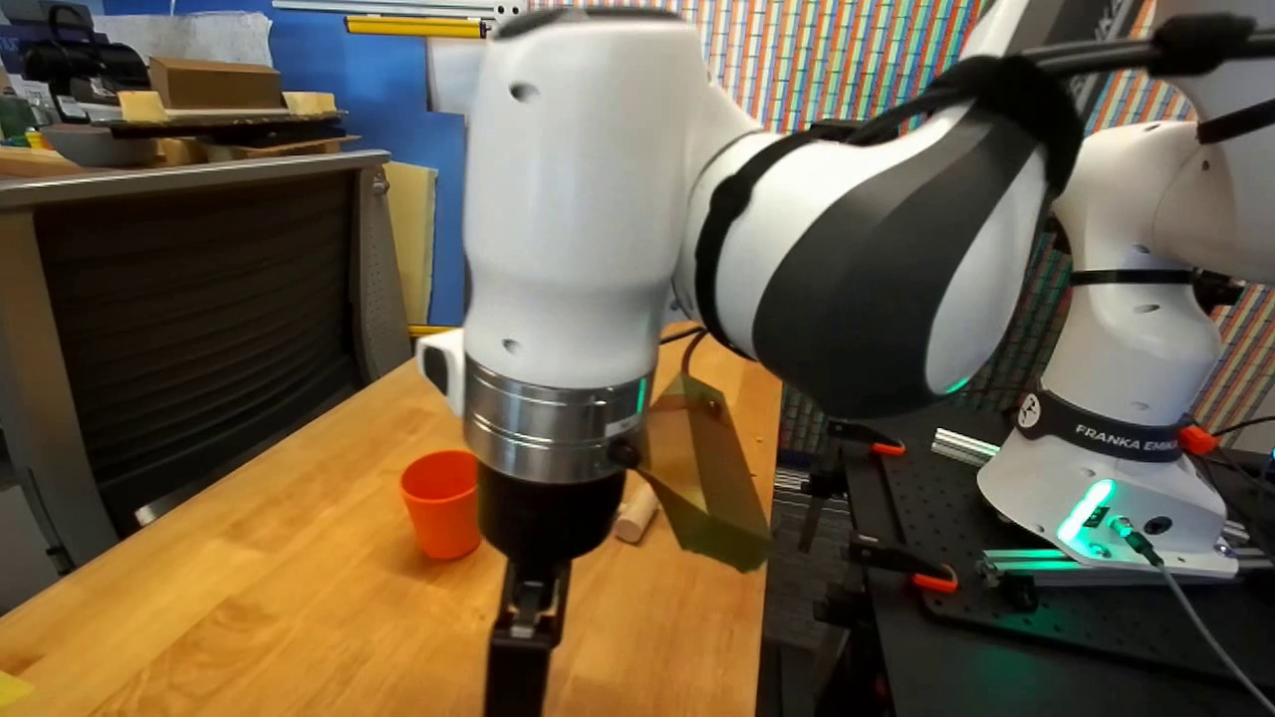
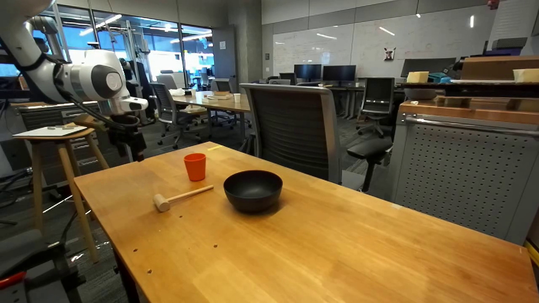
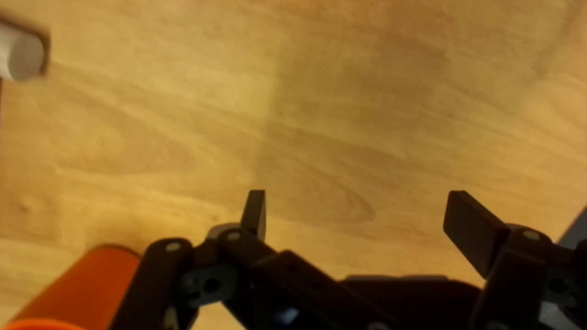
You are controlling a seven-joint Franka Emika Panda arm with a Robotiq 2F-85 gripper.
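In the wrist view my gripper stands open above bare wood, nothing between its fingers. An orange cup (image 3: pixel 82 288) shows at the lower left there, outside the fingers and partly hidden by one. Exterior view 2 has the cup (image 2: pixel 195 167) upright on the table, with a wooden mallet (image 2: pixel 162 203) lying in front of it. To the right of both sits an empty-looking black bowl (image 2: pixel 252 190). My gripper (image 2: pixel 136 154) hangs beyond the cup, near the table's far left end. In exterior view 1 the arm hides the bowl and most of the mallet.
The wooden table (image 2: pixel 353 242) is clear over its right half. A grey chair (image 2: pixel 293 134) stands close along its far side. Near the left end is a stool (image 2: pixel 50 132) with small items on top.
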